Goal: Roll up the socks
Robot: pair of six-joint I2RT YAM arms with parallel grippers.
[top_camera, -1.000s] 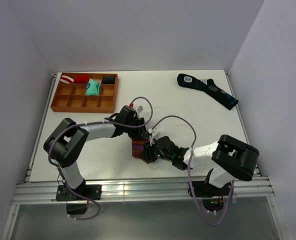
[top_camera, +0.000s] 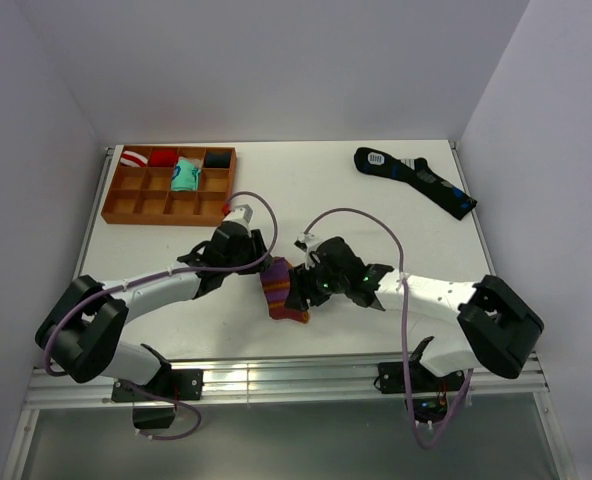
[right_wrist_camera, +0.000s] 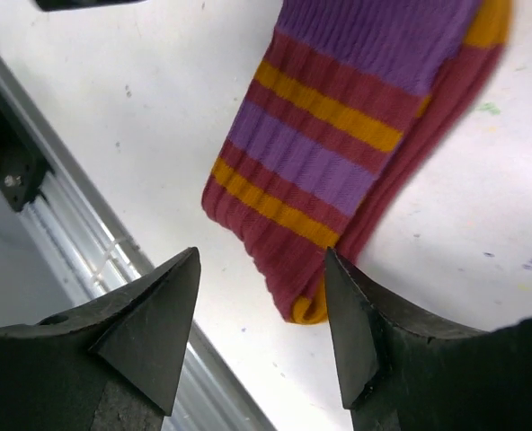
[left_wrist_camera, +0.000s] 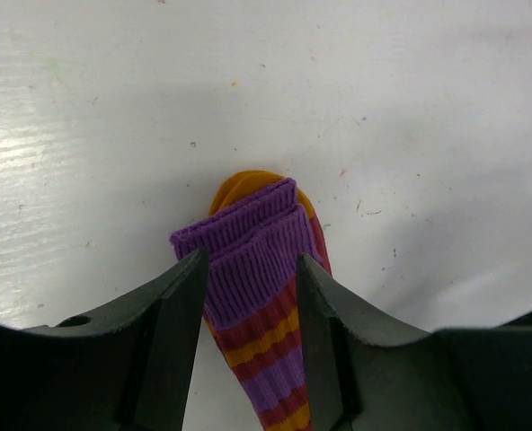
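A striped sock (top_camera: 276,290) in purple, red and yellow lies folded lengthwise, one layer on another, at the table's front middle. My left gripper is open above the sock's cuff end, whose purple ribbed edges (left_wrist_camera: 252,260) show between the fingers in the left wrist view. My right gripper is open over the other end, where the sock's fold (right_wrist_camera: 284,260) shows between and beyond its fingers.
A wooden compartment box (top_camera: 126,200) with several rolled socks stands at the back left. Dark socks (top_camera: 441,195) lie at the back right. The table's metal front rail (top_camera: 276,375) is close below the work area.
My left gripper has drawn back to the left over the sock, uncovering more of it. The right arm has shifted slightly, with its gripper staying near the sock.
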